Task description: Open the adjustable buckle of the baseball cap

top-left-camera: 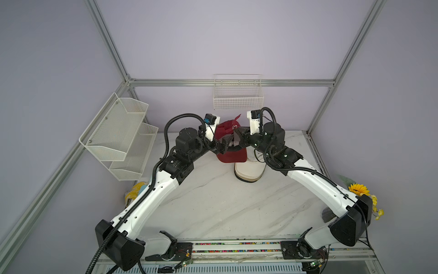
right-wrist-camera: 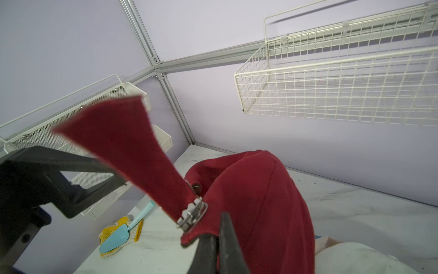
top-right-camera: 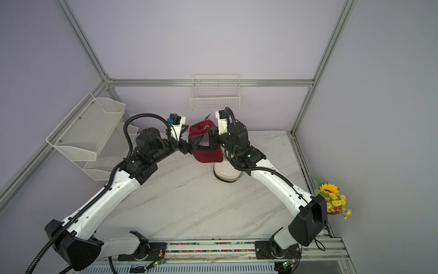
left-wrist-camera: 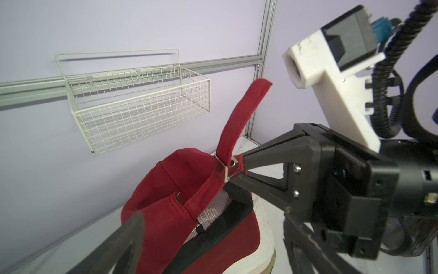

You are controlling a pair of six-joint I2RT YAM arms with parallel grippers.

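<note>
The red baseball cap is at the back of the table, its rear opening facing my left wrist camera. Its strap's free tail sticks up out of the metal buckle. The strap still passes through that buckle, and whether its clasp is raised is hard to tell. My right gripper is shut on the cap's strap fabric beside the buckle. My left gripper stands open and holds nothing; its fingers are spread near the cap. In the right wrist view, the tail crosses in front of a left finger.
A cream hat lies beside and partly under the red cap. A wire basket hangs on the back wall, with white shelves at left. The front of the table is clear.
</note>
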